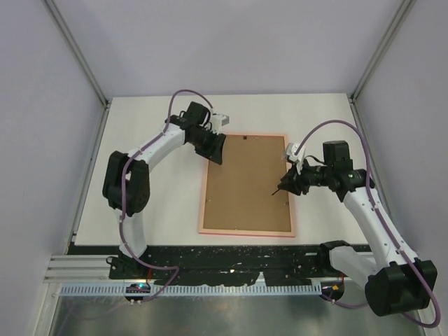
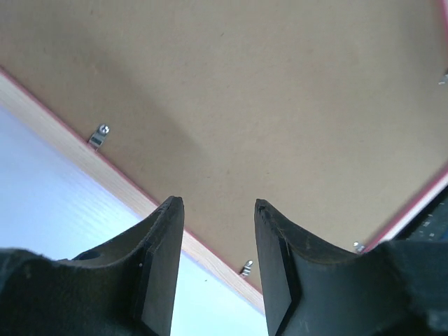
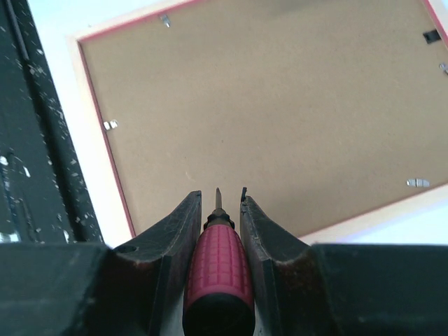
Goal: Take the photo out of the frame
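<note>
The picture frame [image 1: 292,223] lies back side up in the middle of the table, its brown backing [image 1: 245,198] inside a pale pink border. Small metal tabs stand along the border's inner edge; another tab [image 3: 418,183] shows in the right wrist view. No photo shows. Over the frame's left edge my left gripper is open, nothing between its fingers. My right gripper [image 1: 287,190] is shut on a screwdriver [image 3: 218,262] with a red and black handle. Its thin tip points over the backing near the right border.
White table [image 1: 140,217] lies bare on both sides of the frame. A black hanger piece [image 3: 431,36] sits at the backing's far edge. A dark strip and metal rail [image 1: 210,288] run along the front.
</note>
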